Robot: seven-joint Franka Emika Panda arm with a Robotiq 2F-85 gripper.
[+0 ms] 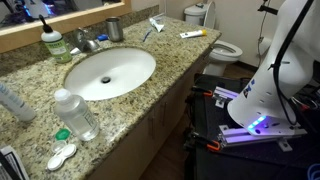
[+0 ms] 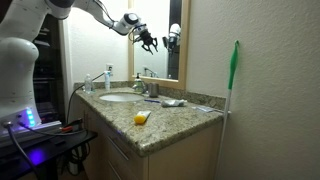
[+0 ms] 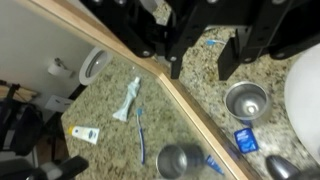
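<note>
My gripper (image 2: 148,45) is high above the counter, in front of the mirror (image 2: 165,68). In the wrist view its two dark fingers (image 3: 175,62) stand some way apart, pointing down. I cannot make out anything held between them; how far they are closed is unclear. Under the fingers, to the right, a metal cup (image 3: 246,101) stands beside a small blue item (image 3: 246,140). The white sink (image 1: 110,73) is set into the granite counter (image 1: 130,107). Exterior view 1 does not show the gripper.
A clear bottle (image 1: 76,116) and a white contact-lens case (image 1: 62,156) lie at the counter's near end. A green soap bottle (image 1: 55,40) stands behind the sink. The mirror's wooden frame (image 3: 205,125) runs close under the gripper. Open counter lies right of the sink.
</note>
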